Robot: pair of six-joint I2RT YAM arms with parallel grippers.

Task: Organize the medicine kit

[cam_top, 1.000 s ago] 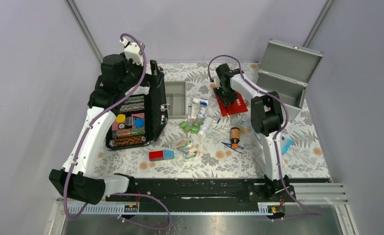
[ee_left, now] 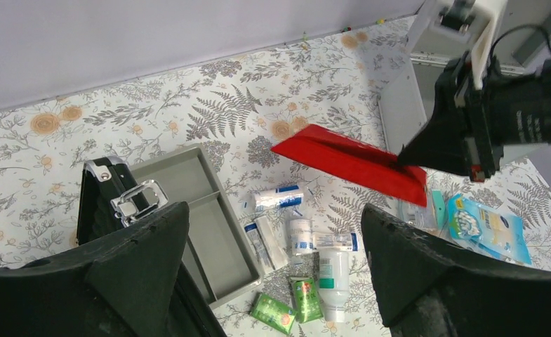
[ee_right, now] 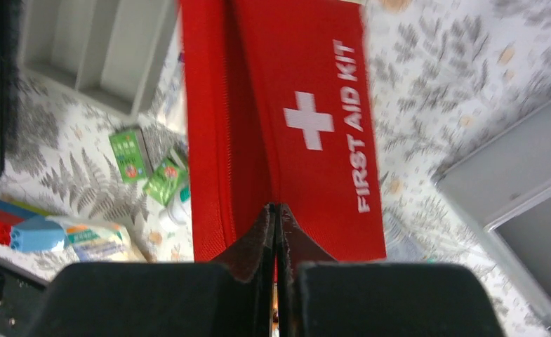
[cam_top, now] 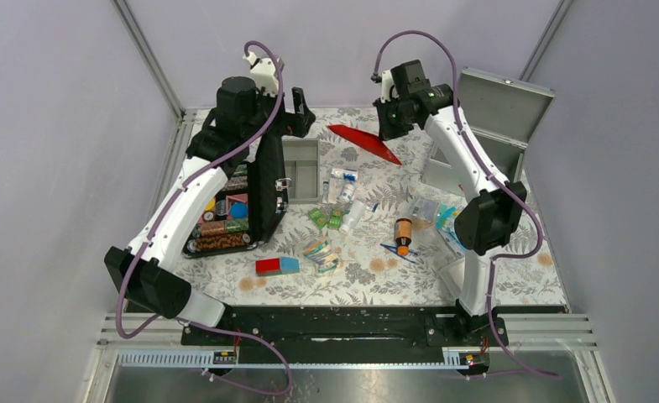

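The red pouch (cam_top: 363,141) marked FIRST AID KIT hangs above the table's back middle. My right gripper is shut on its edge, and the fabric spreads beyond the fingers in the right wrist view. High at the back left, my left gripper (cam_top: 305,113) stands open with nothing between its fingers. The left wrist view shows the raised pouch (ee_left: 349,158) to the right of those open fingers. At the right, a silver metal case (cam_top: 502,151) has its lid up. A grey divided tray (cam_top: 301,168) lies in the middle left.
A black case (cam_top: 269,189) full of containers lies open at left. Loose items cover the centre: a white bottle (cam_top: 353,216), green boxes (cam_top: 318,217), a brown bottle (cam_top: 403,231), a red-blue box (cam_top: 276,266). Bare cloth shows at the back middle.
The red pouch has risen off the table and tilted in my right gripper, which moved up and slightly leftward. My left arm has swung right, toward the back middle.
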